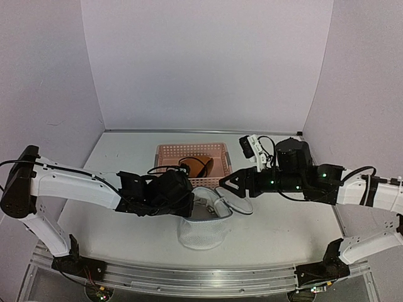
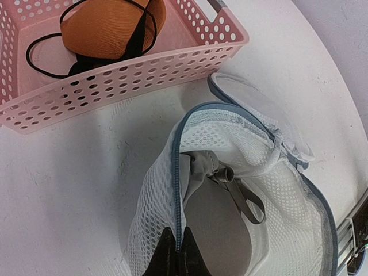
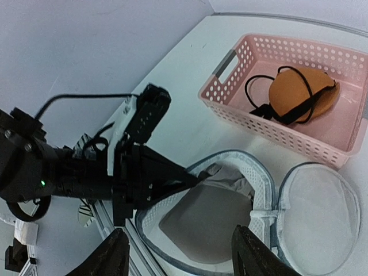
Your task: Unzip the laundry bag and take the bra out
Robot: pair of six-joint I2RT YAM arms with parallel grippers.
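The white mesh laundry bag (image 1: 203, 234) stands on the table with its round, zip-edged mouth unzipped and its lid (image 3: 317, 215) folded back to the right. My left gripper is shut on the blue-grey zip edge (image 2: 176, 172) at the bag's left side. Inside lies a grey bra (image 3: 224, 177) with a strap (image 2: 250, 204) showing; part of it is hidden by the bag wall. My right gripper is open over the bag's right side, nothing between its fingers. An orange bra (image 2: 109, 29) with black straps lies in the pink basket (image 2: 138, 77).
Just behind the bag stands the basket, with its perforated front wall close to the bag's rim. The left arm (image 1: 157, 194) reaches in beside the mouth. Bare table (image 1: 277, 233) lies to the right and in front.
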